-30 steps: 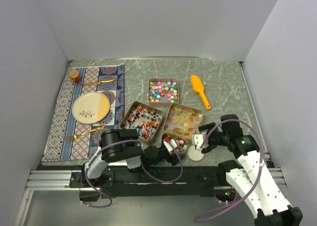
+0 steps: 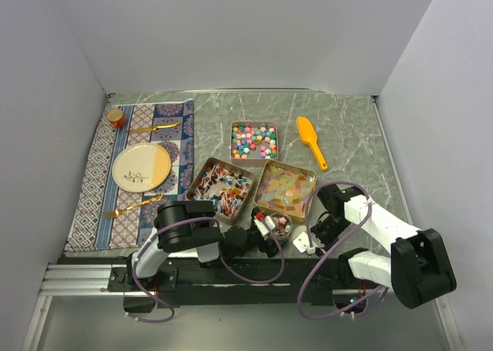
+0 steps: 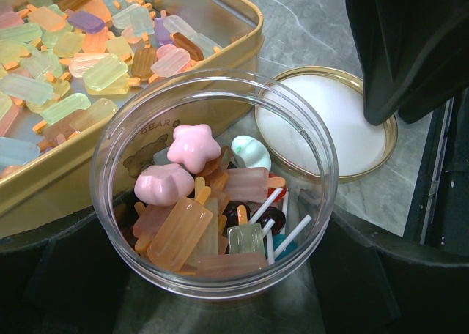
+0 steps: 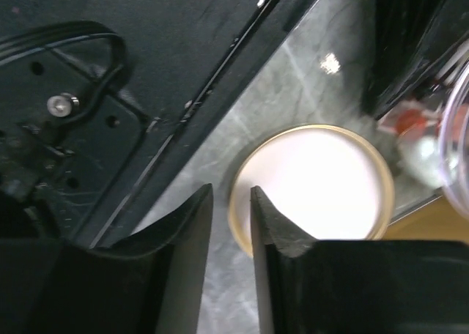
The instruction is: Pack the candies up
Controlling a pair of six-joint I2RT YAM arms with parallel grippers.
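Note:
A clear jar (image 3: 328,158) in the left wrist view holds popsicle-shaped candies, lollipops and star candies (image 3: 193,148); its mouth is uncovered. My left gripper is open, with its fingers on either side of the jar. Beside the jar, a round white lid (image 4: 315,184) with a gold rim lies flat on the table. At the lid's edge is my right gripper, its fingertips a small gap apart and holding nothing. Whether they touch the lid, I cannot tell. In the top view the right arm hides most of the lid.
Behind the jar stand a tray of popsicle candies (image 2: 285,163), a lollipop tray (image 2: 206,161) and a star-candy tray (image 2: 254,162). A yellow scoop (image 2: 308,135) lies at the back right. On the left, a patterned mat (image 2: 173,147) bears a plate (image 2: 123,170) and cutlery.
The right gripper has come forward from beside the popsicle tray to the lid, covering it in the top view. My left arm and the jar have stayed in place.

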